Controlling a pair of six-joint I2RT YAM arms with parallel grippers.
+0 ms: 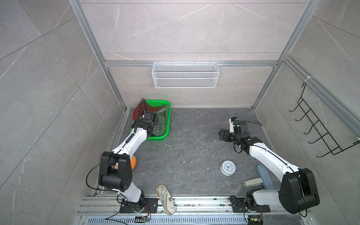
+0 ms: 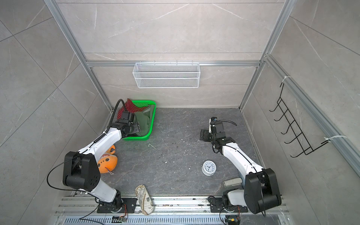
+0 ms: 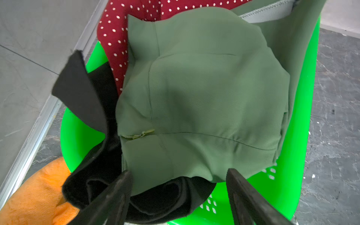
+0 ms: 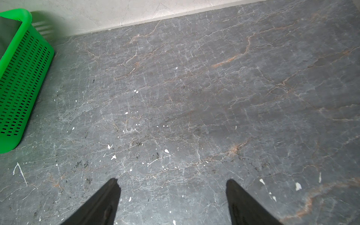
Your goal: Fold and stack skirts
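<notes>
A green basket (image 1: 167,116) at the back left holds crumpled garments: an olive-green one with a zip (image 3: 202,86), a red white-dotted one (image 3: 116,48) behind it, and black fabric (image 3: 86,180) beneath and beside. My left gripper is open over the olive fabric at the basket's near end, fingers well apart; whether they touch cloth is unclear. My right gripper stands open over bare floor at the right, nothing between its fingers.
A white clock (image 1: 227,167), beige block (image 1: 252,182) and blue-grey item (image 1: 264,174) lie front right. An orange plush (image 2: 107,163) sits front left, a patterned cloth (image 2: 144,198) at the front edge. Middle floor is clear. A wire shelf (image 1: 185,75) hangs at the back.
</notes>
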